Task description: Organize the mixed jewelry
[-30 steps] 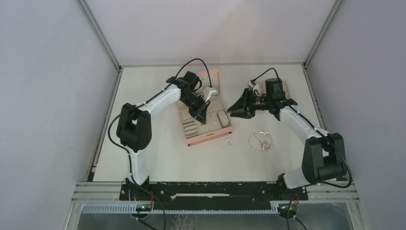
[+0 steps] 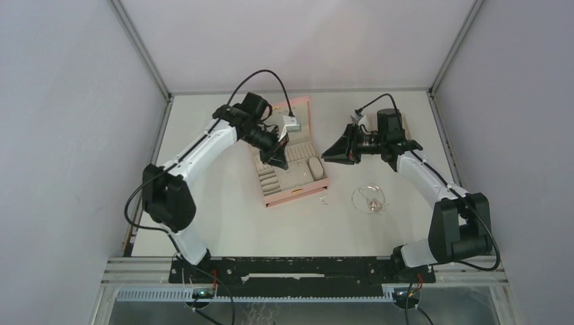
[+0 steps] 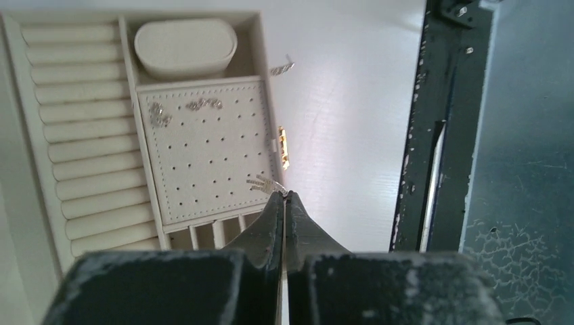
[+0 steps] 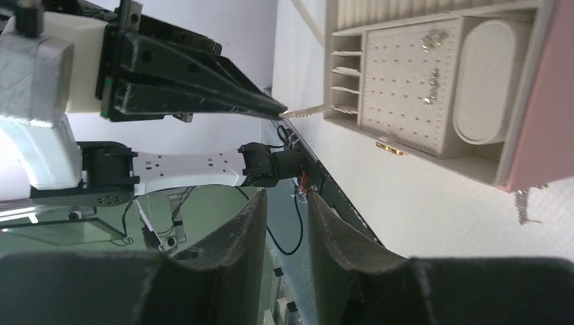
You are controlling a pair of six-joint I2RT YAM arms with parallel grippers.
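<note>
A pink-edged jewelry box (image 2: 296,194) stands open on the table. Above its dotted panel my left gripper is shut on a thin toothed jewelry piece, which also sticks out from the left fingertips (image 4: 274,107) in the right wrist view. Two small sparkly pieces lie on that panel: one clustered (image 3: 159,115), one elongated (image 3: 204,104). Just outside the box, another sparkly piece (image 4: 522,205) lies on the table. My right gripper hangs open and empty to the right of the box.
A thin ring (image 2: 353,202) with a tangle of jewelry (image 2: 374,204) lies on the right of the table. Beside the panel are padded ring rolls (image 3: 95,149), an oval lidded case (image 3: 186,44) and small slots (image 4: 346,71). The table's front and left are clear.
The left arm has swung left, and its gripper has shifted slightly left and back over the box. The right arm has barely moved.
</note>
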